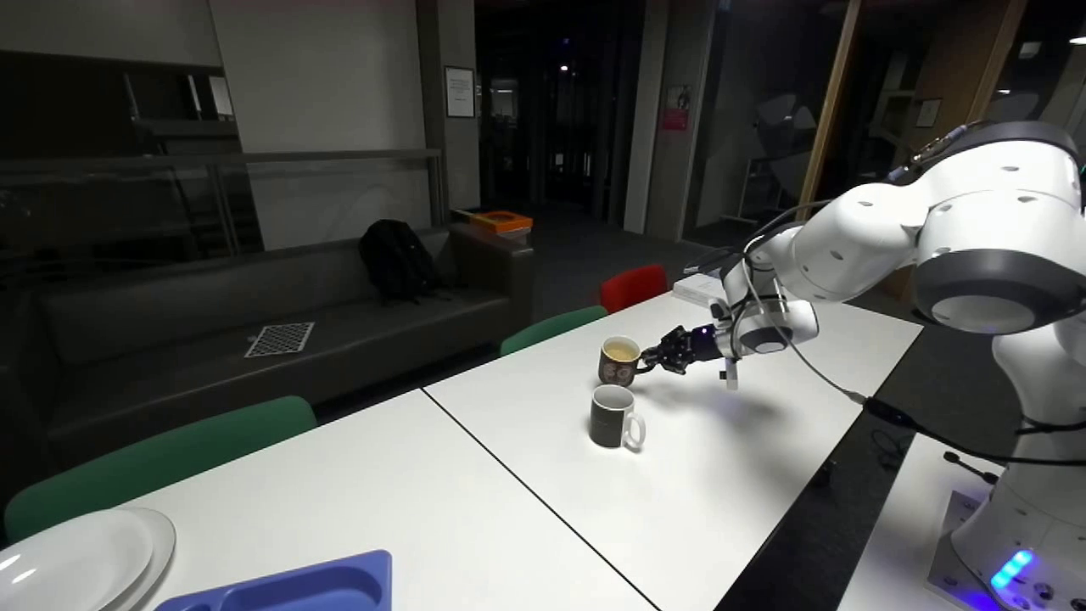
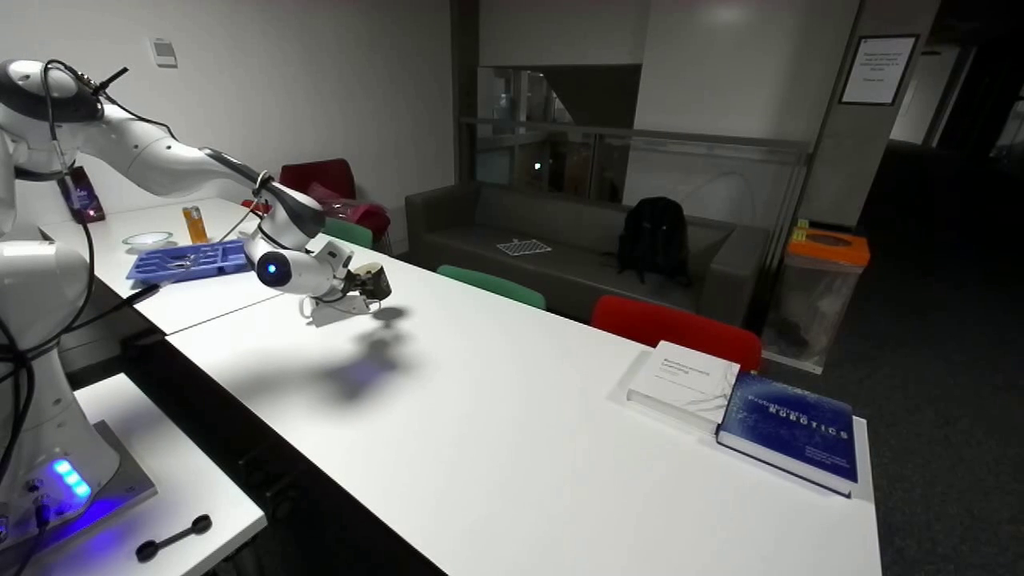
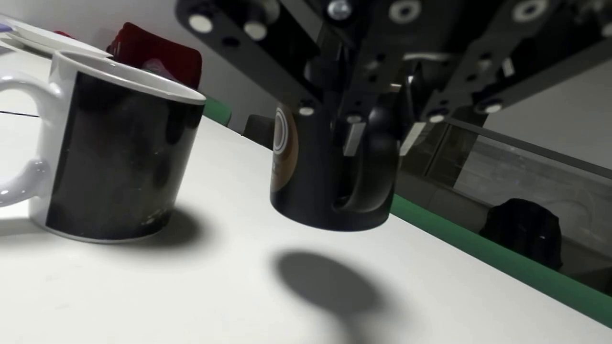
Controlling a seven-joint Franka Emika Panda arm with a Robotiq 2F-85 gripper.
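Observation:
A dark mug (image 1: 615,375) with a light interior hangs tilted just above the white table. My gripper (image 1: 649,358) is shut on its handle, coming in from the right. In the wrist view the two finger pads of the gripper stand either side of the dark mug's handle (image 3: 376,177), and a shadow lies on the table apart from the mug's base. The second mug (image 1: 612,416), white with a black panel, stands on the table nearer the exterior camera, its handle pointing right. The arm mostly hides the mugs in exterior view 2.
A blue tray (image 1: 346,570) and stacked white plates (image 1: 153,550) sit at the table's near left. Two books, one white (image 2: 683,380) and one blue (image 2: 789,427), lie at the other end. Between them and the arm the tabletop is clear.

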